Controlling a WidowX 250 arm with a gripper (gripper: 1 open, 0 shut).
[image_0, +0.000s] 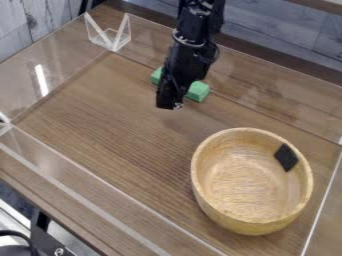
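The black gripper hangs over the wooden table in the upper middle of the camera view, shut, with nothing visible between its fingers. Right behind it lie green objects, partly hidden by the arm; whether the fingers touch them is unclear.
A round tan bowl with a black patch inside its rim sits at the lower right. A clear plastic object stands at the back left, another at the left edge. The middle and lower left of the table are clear.
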